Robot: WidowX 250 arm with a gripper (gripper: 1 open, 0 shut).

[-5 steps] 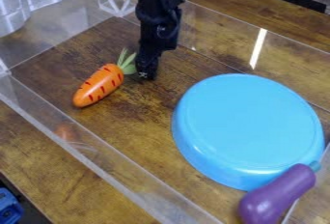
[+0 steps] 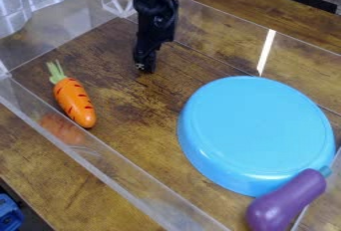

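Observation:
An orange toy carrot (image 2: 74,100) with a green top lies on the wooden floor at the left, beside the clear wall. My dark gripper (image 2: 146,60) hangs at the top middle, low over the floor, to the right of and behind the carrot, apart from it. Its fingers are too dark and small to tell whether they are open or shut.
A large blue round lid (image 2: 253,125) fills the right side. A purple toy eggplant (image 2: 285,201) lies at the lower right by the lid. Clear walls border the area. The middle floor (image 2: 140,111) is clear.
The carrot has moved left, away from my gripper, and turned more upright in the view. My gripper has shifted only slightly.

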